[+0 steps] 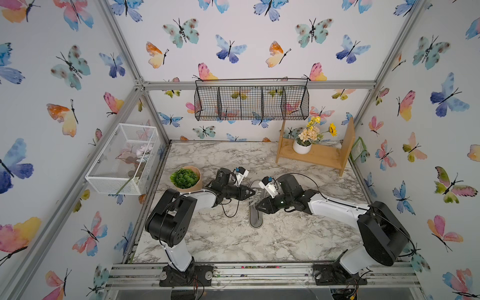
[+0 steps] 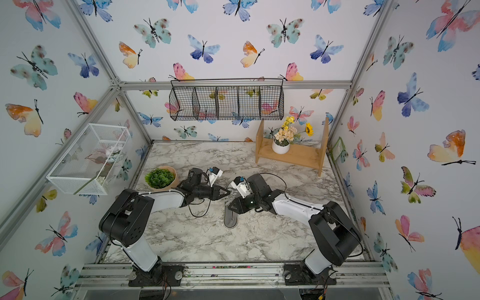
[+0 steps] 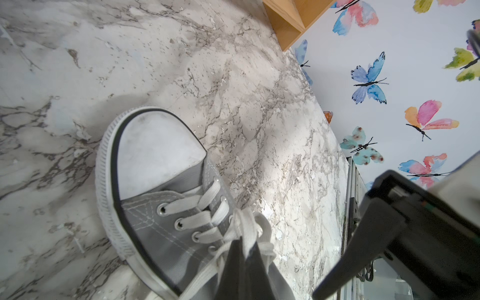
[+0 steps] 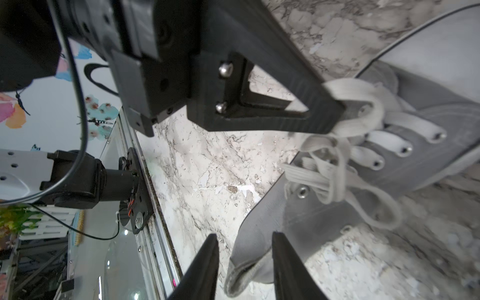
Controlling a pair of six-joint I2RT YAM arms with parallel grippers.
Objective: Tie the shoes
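Note:
The grey canvas shoe (image 3: 155,230) stands on the marble table with its white toe cap (image 3: 155,150) facing away from the front edge. White laces (image 4: 325,175) lie bunched in loops over its upper eyelets. My left gripper is shut at the laces, with a white lace loop (image 4: 357,92) pinched at its tips. My right gripper stands apart from the laces over the heel end of the shoe. A clear gap shows between its fingers, with nothing held there. In the top left view both grippers partly cover the shoe.
A bowl of greenery (image 1: 185,178) sits by the left arm. At the back right is a wooden shelf (image 1: 320,154) with a flower pot (image 1: 302,146). A wire rack (image 1: 252,102) hangs on the back wall. The table in front of the shoe is clear.

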